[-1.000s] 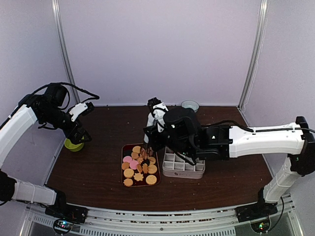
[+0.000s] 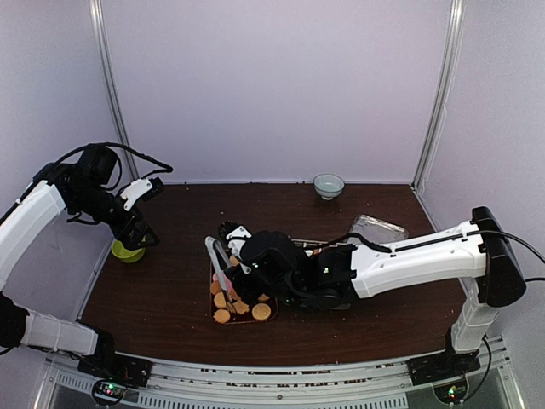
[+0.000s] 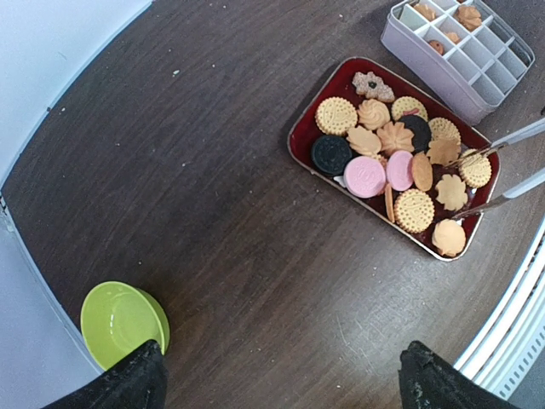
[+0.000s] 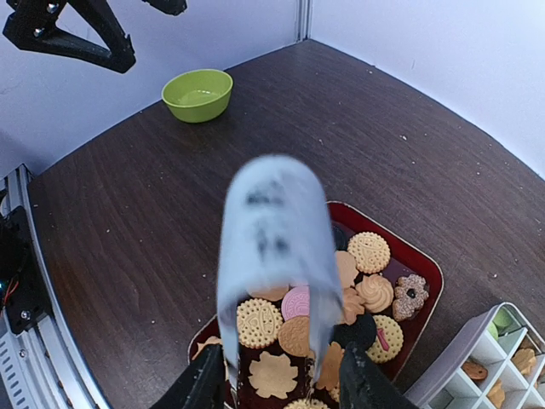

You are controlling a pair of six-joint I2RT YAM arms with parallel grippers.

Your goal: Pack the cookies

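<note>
Assorted cookies fill a red tray, among them pink, black and tan ones. Beside it is a white box with compartments, some holding cookies. My right gripper is low over the tray, holding tongs, their tips part open around the area of a flower-shaped cookie. My left gripper hangs open above the left of the table, nothing between its fingers.
A green bowl sits at the left edge. A pale bowl stands at the back, near a clear plastic container. The table between green bowl and tray is clear.
The right arm has moved left and toward the front, from beside the box to over the tray. The left arm is unchanged.
</note>
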